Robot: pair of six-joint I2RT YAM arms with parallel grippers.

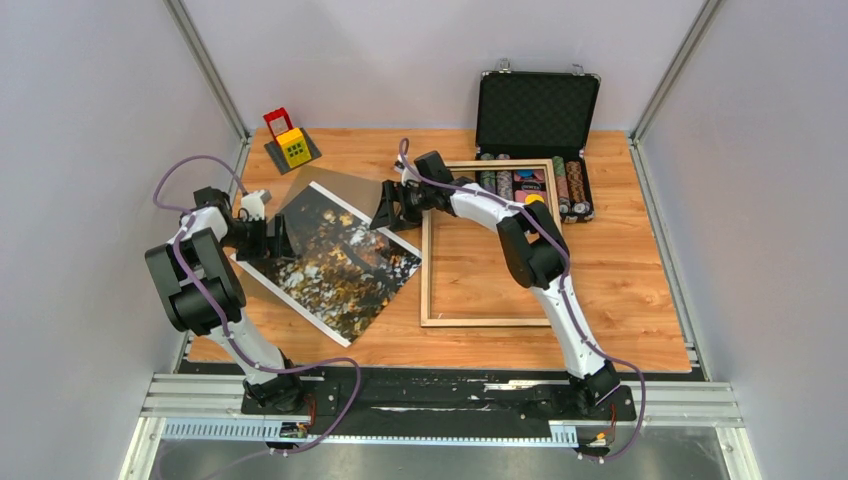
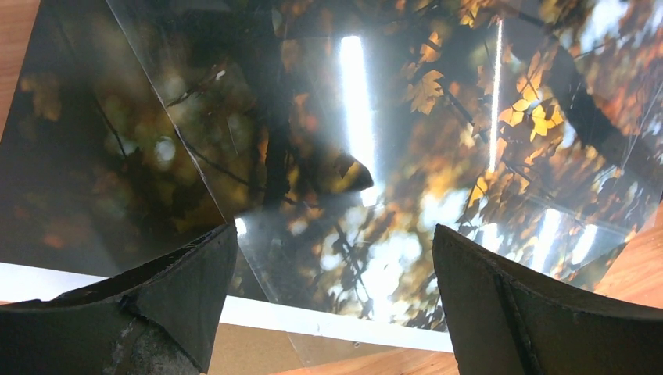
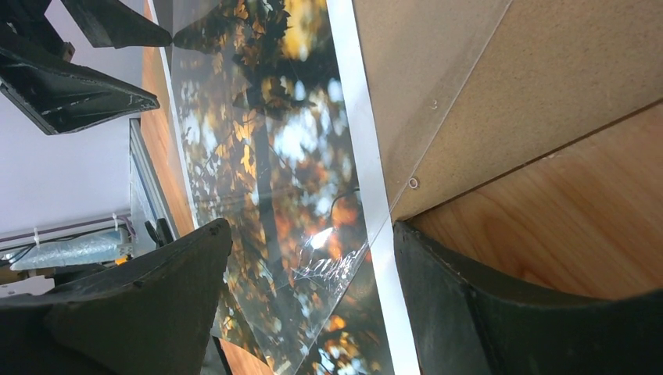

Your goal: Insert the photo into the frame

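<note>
The photo [image 1: 350,290], dark autumn leaves with white borders, lies skewed on a brown board [image 1: 345,187]. Over the photo spreads a clear sheet [image 2: 195,152], turned at a different angle; its edge crosses the left wrist view, and a corner with small holes shows in the right. My left gripper [image 1: 284,240] is open above the photo's left side. At its upper right border my right gripper [image 1: 386,210] stands open, one fingertip close to the white border [image 3: 381,258]; touching or not, I cannot tell. To the right lies the empty wooden frame [image 1: 426,275].
An open black case [image 1: 538,110] with chips stands behind the frame, partly under its far corner. A yellow and red toy [image 1: 294,146] sits at the back left. Bare table [image 1: 625,300] extends right of the frame.
</note>
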